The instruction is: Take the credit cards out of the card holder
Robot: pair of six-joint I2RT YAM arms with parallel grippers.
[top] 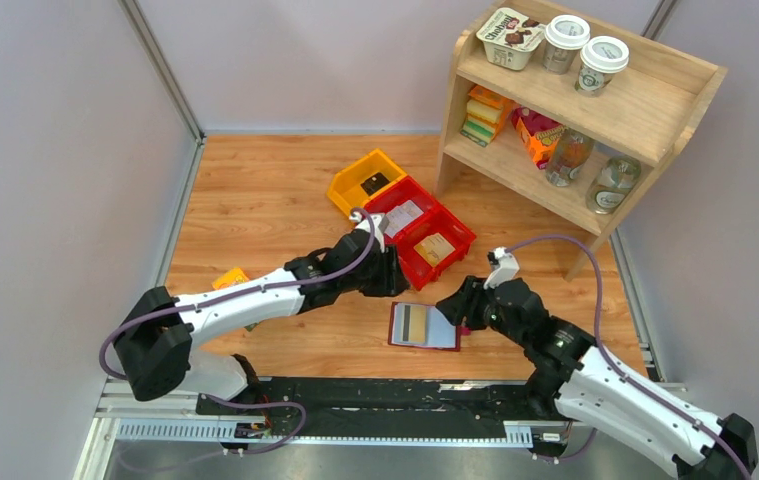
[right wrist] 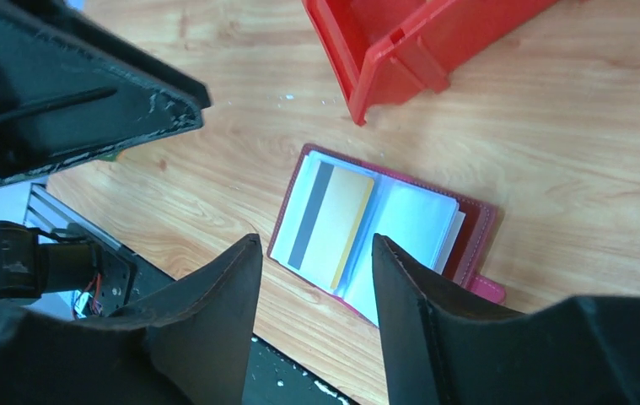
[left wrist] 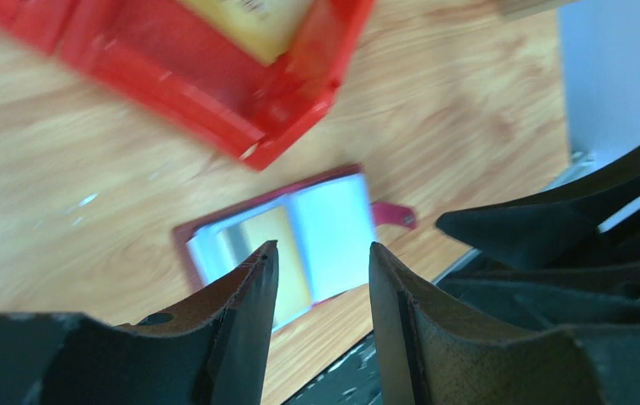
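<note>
An opened card holder with a dark red cover [top: 457,348] lies on the table, its light blue pockets facing up. A card with a beige face and grey stripe [right wrist: 333,221] lies at its left half in the right wrist view; a pale edge shows at the holder's right side. My left gripper hovers above and left of the holder, fingers apart, with nothing between its fingers. From the right, my right gripper hangs over the holder's right side, also with parted, empty fingers. A pink tab [left wrist: 394,214] sticks out from the holder's side.
Red bins [top: 460,233] and a yellow bin [top: 366,182] stand behind the holder, one holding a yellowish item. The wooden shelf [top: 565,100] is at the back right. An orange item [top: 230,279] lies partly behind the left arm. Bare table lies right of the bins.
</note>
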